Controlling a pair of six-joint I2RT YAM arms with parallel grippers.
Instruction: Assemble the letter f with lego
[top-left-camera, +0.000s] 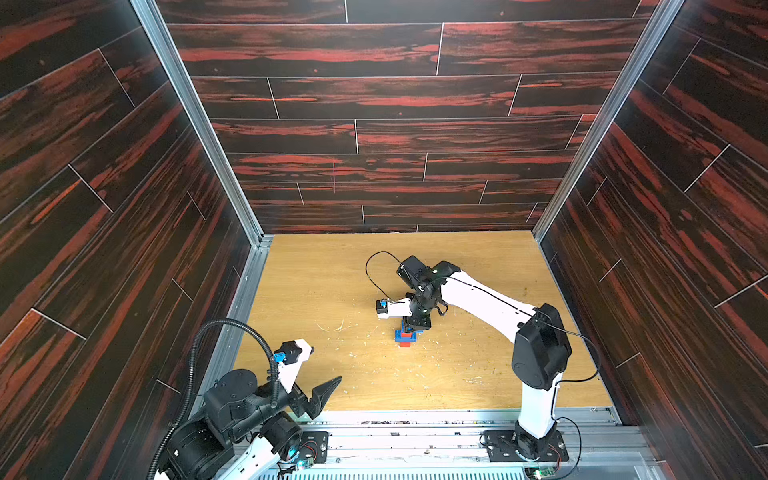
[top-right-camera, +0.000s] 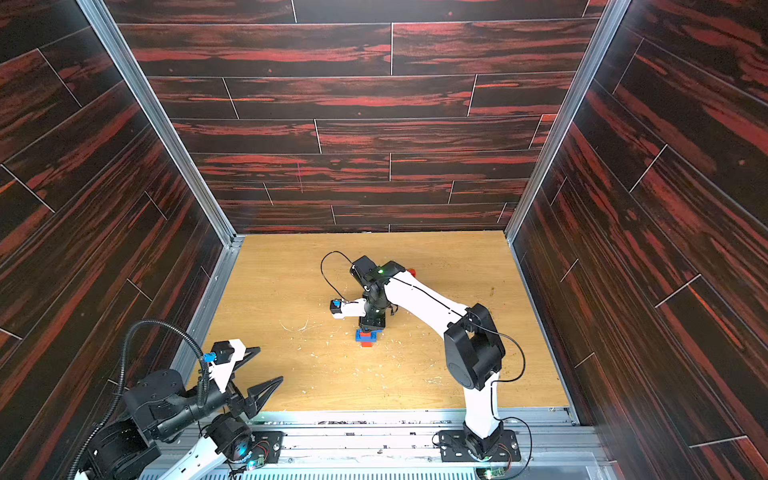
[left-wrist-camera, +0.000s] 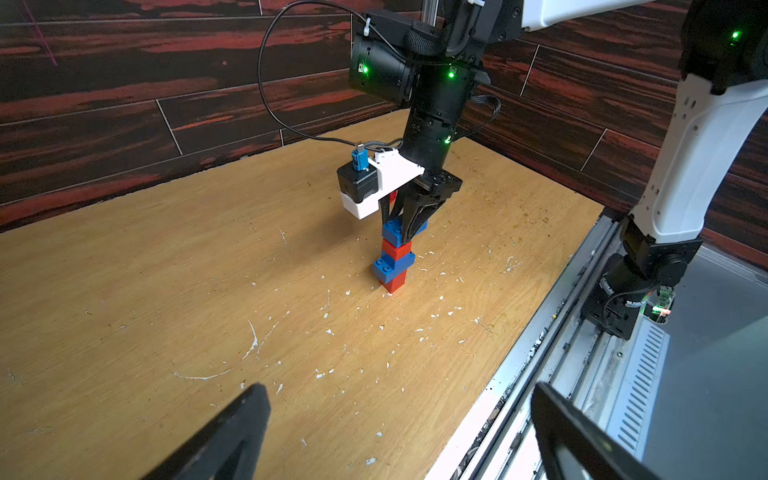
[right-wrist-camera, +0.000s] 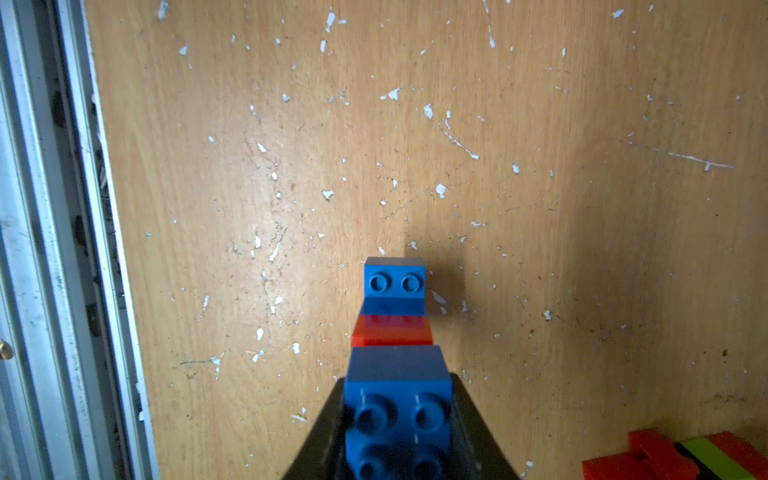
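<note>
A narrow stack of bricks stands upright near the middle of the table. In the left wrist view, a red brick (left-wrist-camera: 393, 284) is at its foot, then a lower blue brick (left-wrist-camera: 397, 266) jutting to one side, then another red brick (left-wrist-camera: 396, 249). An upper blue brick (right-wrist-camera: 398, 372) tops the column, studs showing; my right gripper is shut on it from above. This brick appears to touch the red one under it, though a small gap cannot be ruled out. Far from the stack, at the front left, my left gripper (top-left-camera: 326, 364) stands open and empty.
A red object with black (right-wrist-camera: 640, 462) and lime-green parts lies on the table in the right wrist view's lower right corner. White flecks dot the wood. Left of the stack, the table (left-wrist-camera: 176, 296) is bare.
</note>
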